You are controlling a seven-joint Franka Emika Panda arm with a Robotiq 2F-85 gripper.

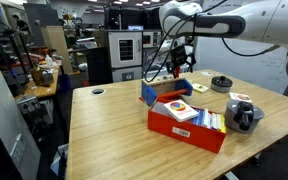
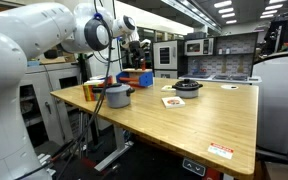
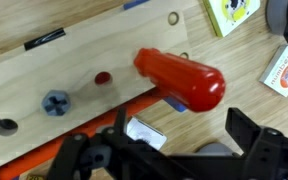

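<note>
A toy pounding bench with a pale wooden top and blue ends stands at the back of a red box in exterior view 1. Out of its top rises a tall red peg, leaning toward the camera in the wrist view. A blue peg and a small red one sit almost flush in the same board. My gripper is open above the bench, its dark fingers apart. Nothing is held; the red peg shows just ahead of the gap.
The red box holds books and a white card with a round picture. A grey pot stands beside it, and a dark lidded pot farther back. The table's left half is mostly clear.
</note>
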